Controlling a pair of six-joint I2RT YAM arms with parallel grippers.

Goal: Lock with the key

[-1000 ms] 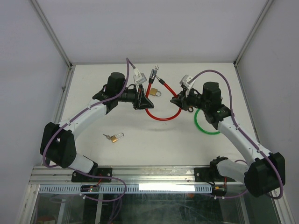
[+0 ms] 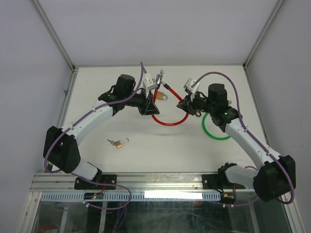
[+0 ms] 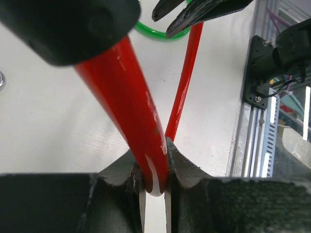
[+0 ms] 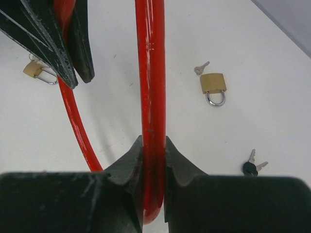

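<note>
A red cable lock [image 2: 167, 123] with dark metal ends hangs in a loop between my grippers, its two ends [image 2: 159, 77] raised close together near the top centre. My left gripper [image 2: 150, 106] is shut on one red length [image 3: 136, 116], seen large in the left wrist view. My right gripper [image 2: 186, 104] is shut on the other length [image 4: 151, 97]. Small keys lie on the table: a silver one [image 4: 200, 69] and a pair with a black head [image 4: 250, 167]. I cannot tell whether the lock's ends are joined.
Brass padlocks [image 4: 213, 83] lie at the back and at the front left [image 2: 121, 142] of the white table [image 2: 165, 150]. A green cable loop [image 2: 216, 137] lies at the right. The front middle is clear.
The upper part of my left arm's wrist has tilted a little to the right, and the lock's left end has shifted slightly. My right gripper has moved very little.
</note>
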